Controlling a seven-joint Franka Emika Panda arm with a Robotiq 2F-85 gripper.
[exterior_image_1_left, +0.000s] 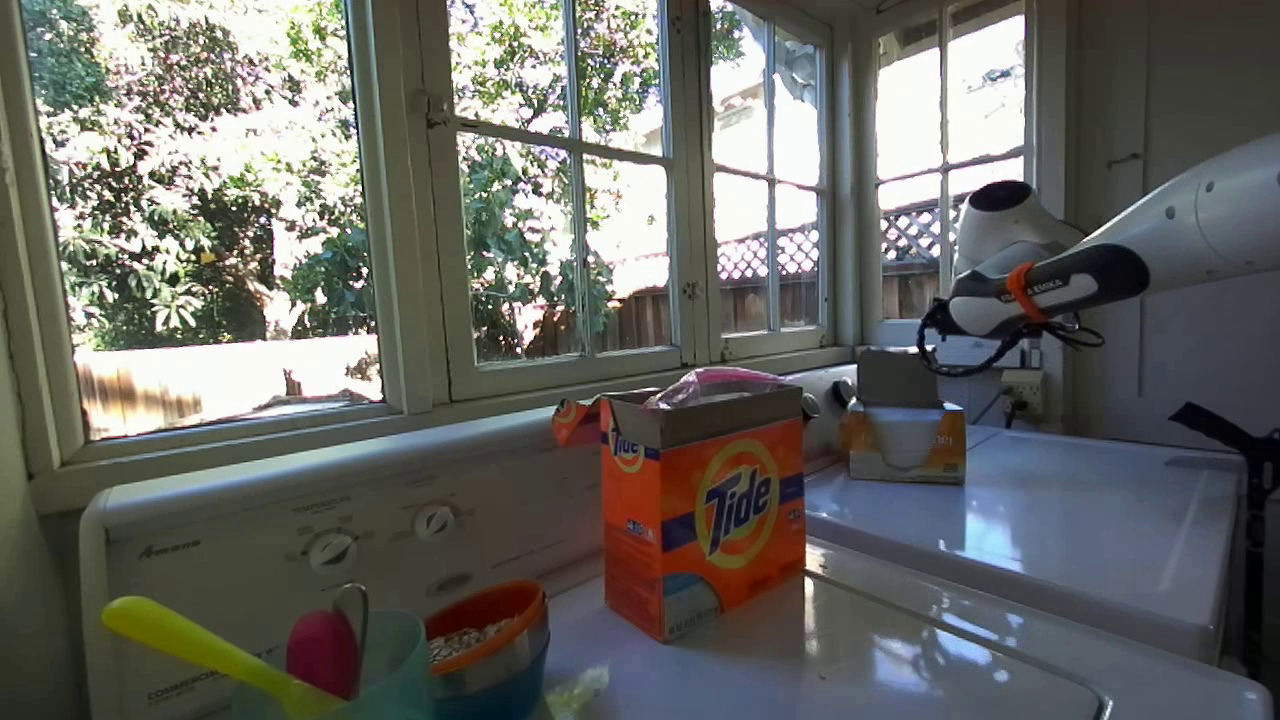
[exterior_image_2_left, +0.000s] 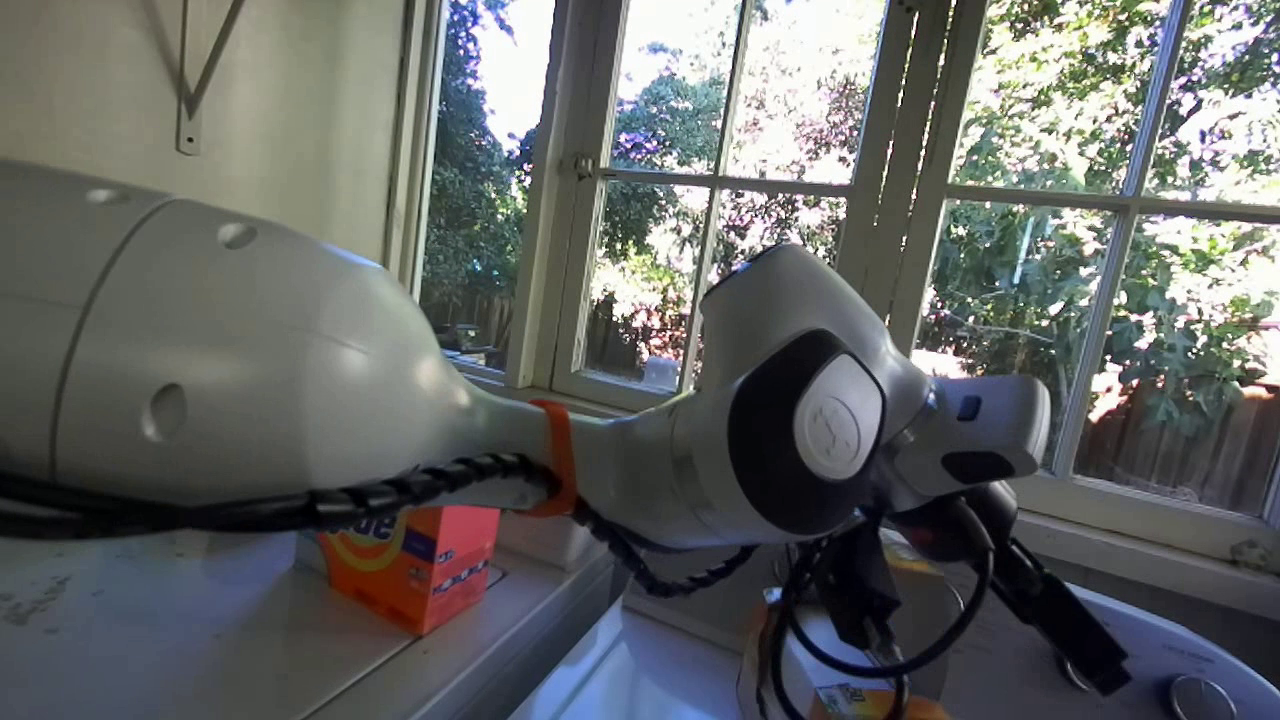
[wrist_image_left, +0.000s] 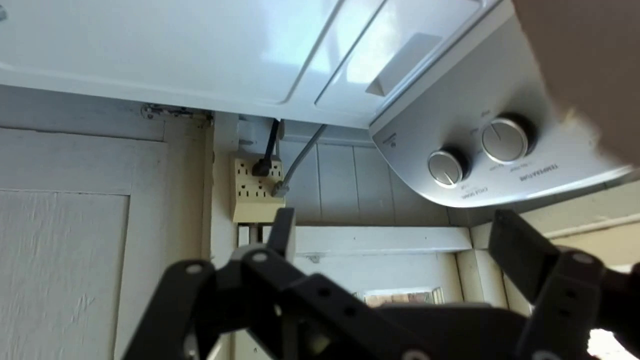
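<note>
In the wrist view my gripper is open, its two dark fingers wide apart with nothing between them. A blurred brown cardboard surface (wrist_image_left: 591, 72) fills the upper right corner there, close to the camera. Exterior view 1 has an orange and white box (exterior_image_1_left: 906, 446) on the far appliance, its grey-brown lid flap standing up at the back. The arm's wrist is above this box. In exterior view 2 the box (exterior_image_2_left: 840, 696) is partly hidden behind cables and the gripper's black parts.
An orange Tide box (exterior_image_1_left: 732, 516) stands open on the nearer white machine. A cup with a yellow-handled utensil (exterior_image_1_left: 216, 648) and an orange-rimmed bowl (exterior_image_1_left: 486, 636) sit at front left. The far white top (exterior_image_1_left: 1056, 516) is mostly clear. Windows and the control panel (wrist_image_left: 480, 144) border the back.
</note>
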